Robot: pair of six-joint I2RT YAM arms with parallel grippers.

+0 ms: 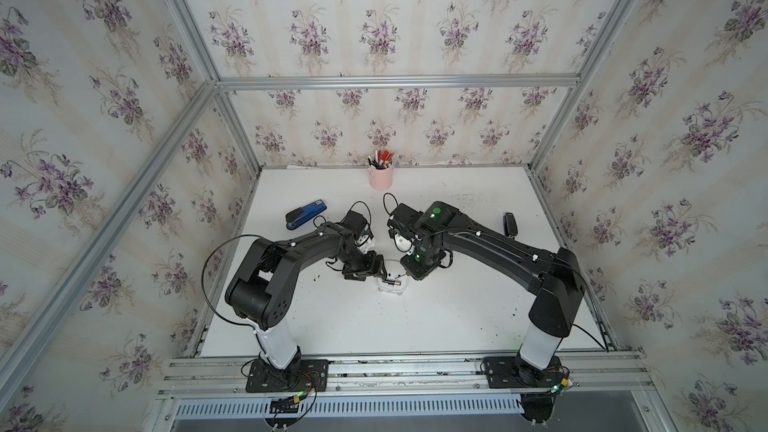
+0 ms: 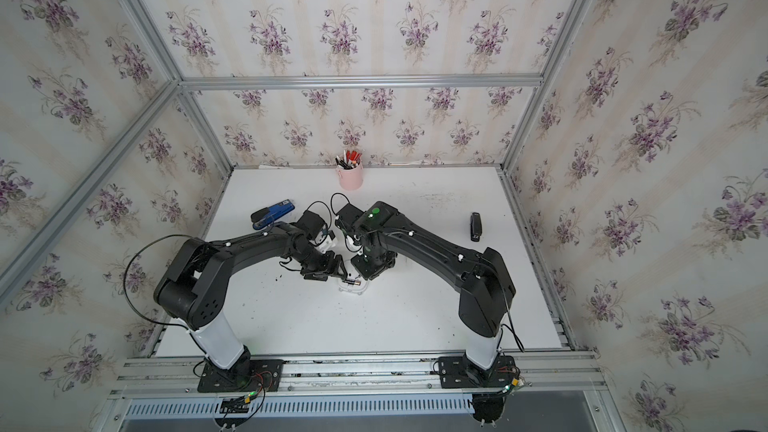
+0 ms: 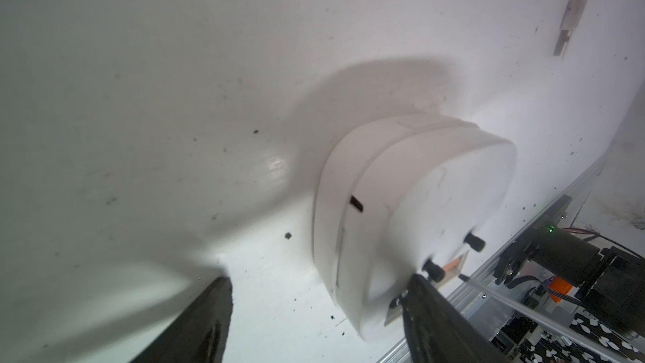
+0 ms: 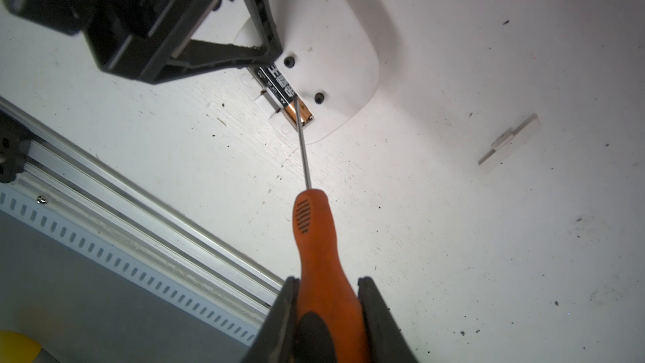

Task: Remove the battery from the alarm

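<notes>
The white alarm [image 4: 336,40] lies on the table with its battery slot facing up. A black and copper battery [image 4: 300,111] sits in the slot. My right gripper is shut on the orange handle of a screwdriver [image 4: 315,228], whose tip appears at the battery's copper end. My left gripper is part open at the alarm, with one finger [image 3: 436,322] over the black end of the battery and the other out over the table. That finger hides part of the battery in the right wrist view.
A small white strip [image 4: 508,139] lies on the table beyond the alarm. Farther off are a blue stapler [image 1: 305,214], a pink pen cup [image 1: 381,177] and a black object [image 1: 509,225]. The table in front of the alarm is clear.
</notes>
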